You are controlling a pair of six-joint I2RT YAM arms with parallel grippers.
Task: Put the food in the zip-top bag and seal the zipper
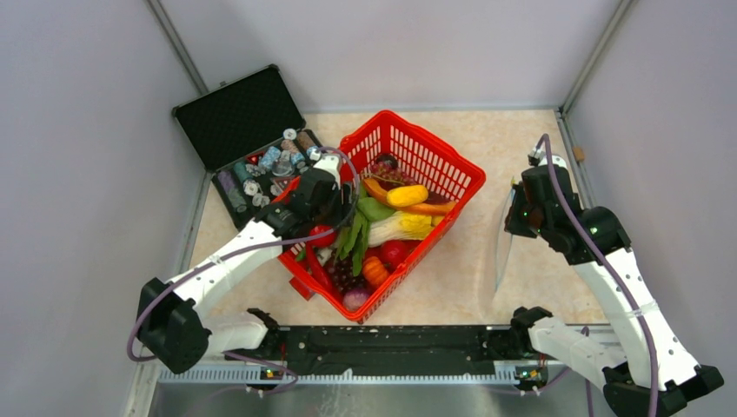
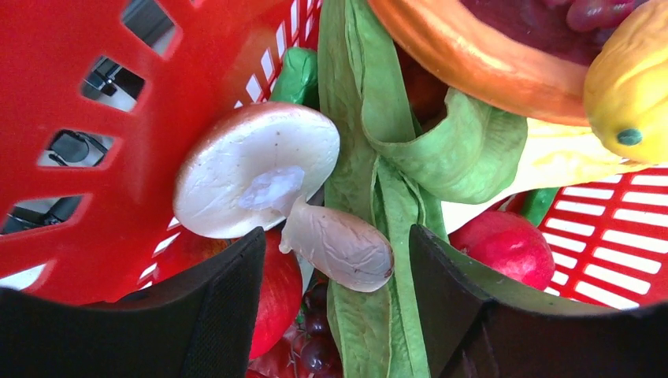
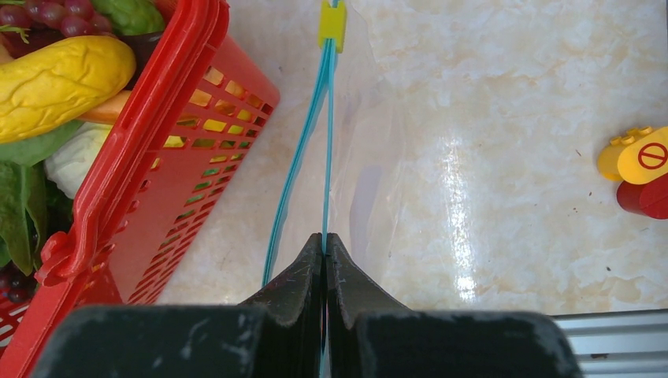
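Note:
The red basket is full of play food. My left gripper is inside it, part open over a pale mushroom piece. A white mushroom cap, green leaves and red round pieces lie around it. Whether the fingers touch the piece I cannot tell. My right gripper is shut on the edge of the clear zip top bag, whose blue zipper and yellow slider run upward from the fingers, right of the basket.
An open black case of small rolls stands behind the left arm. Bare table lies right of and beyond the bag. Yellow and red pieces sit at its right edge in the right wrist view.

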